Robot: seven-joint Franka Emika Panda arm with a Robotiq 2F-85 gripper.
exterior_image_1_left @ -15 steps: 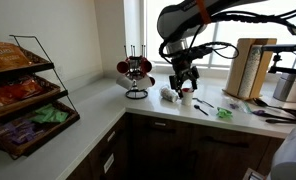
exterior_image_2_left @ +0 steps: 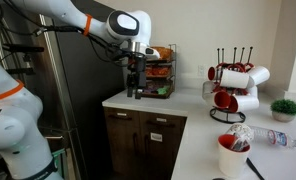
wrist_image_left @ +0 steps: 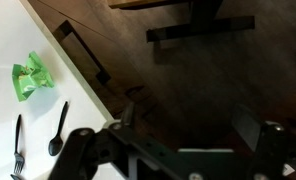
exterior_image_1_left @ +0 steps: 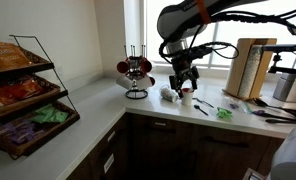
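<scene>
My gripper stands open in the wrist view, its two dark fingers wide apart and only the dark floor showing between them. In exterior view 2 the gripper [exterior_image_2_left: 135, 91] hangs above and in front of the counter's edge. A green wrapped packet [wrist_image_left: 31, 76] lies on the white counter at the left of the wrist view. Near it are a black spoon [wrist_image_left: 58, 132] and a black fork [wrist_image_left: 19, 150], all clear of the fingers. A white cup with a reddish inside [exterior_image_2_left: 232, 155] stands on the counter.
A rack of red and white mugs [exterior_image_2_left: 238, 85] stands on the counter [exterior_image_2_left: 188, 150]. Beyond the cup lie a clear bottle [exterior_image_2_left: 273, 136] and a potted plant [exterior_image_2_left: 285, 108]. A tiered shelf of snack packets [exterior_image_1_left: 23, 90] stands at the left. The counter between shelf and rack is clear.
</scene>
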